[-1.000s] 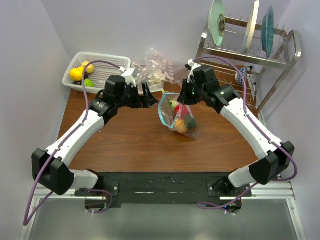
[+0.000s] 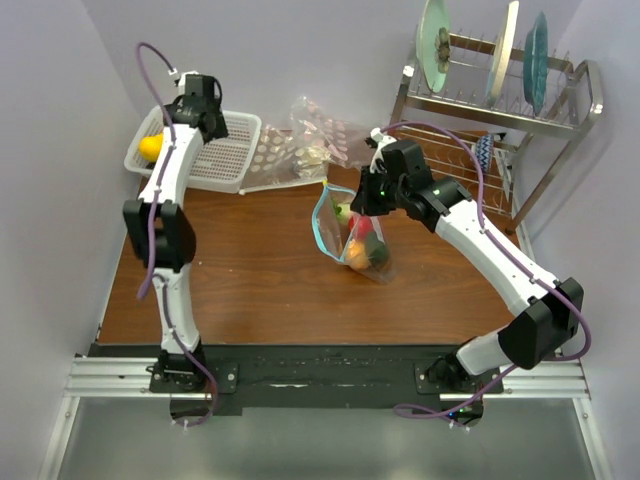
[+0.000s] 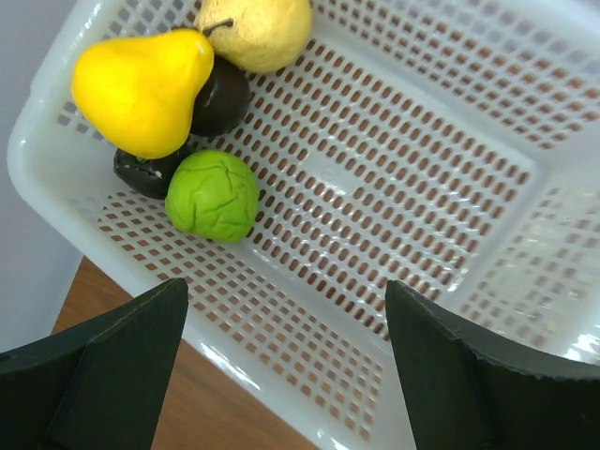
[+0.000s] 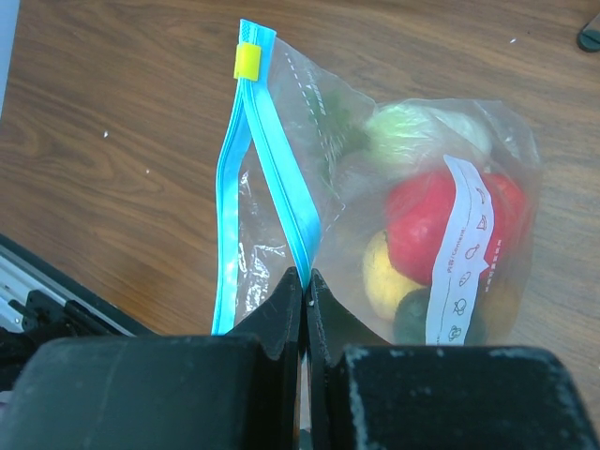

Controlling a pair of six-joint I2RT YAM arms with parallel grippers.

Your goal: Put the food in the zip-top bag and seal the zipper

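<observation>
The clear zip bag [image 4: 352, 202] stands on the table, its blue zipper strip [image 4: 281, 178] parted into two bands. A yellow slider [image 4: 247, 62] sits at the far end of the strip. Through the film show a red piece [image 4: 422, 225], a yellow one [image 4: 382, 278] and dark and pale green food. My right gripper is shut on the bag's edge near the strip. Over the white basket [image 3: 309, 412], my left gripper is open, nothing between its fingers. Inside the basket are a green ball-shaped food [image 3: 214, 195], a yellow pear [image 3: 141, 92] and a round yellow food [image 3: 258, 28].
Dark food pieces [image 3: 221, 97] lie beside the pear. Flattened clear bags [image 2: 295, 150] lie right of the basket. At the back right stands a metal dish rack [image 2: 520, 110] with plates. The front left of the table [image 2: 250, 280] is bare.
My left arm has swung leftward from beside the bag to over the basket. The right gripper stays at the bag's edge, with only a slight shift in the arm and bag.
</observation>
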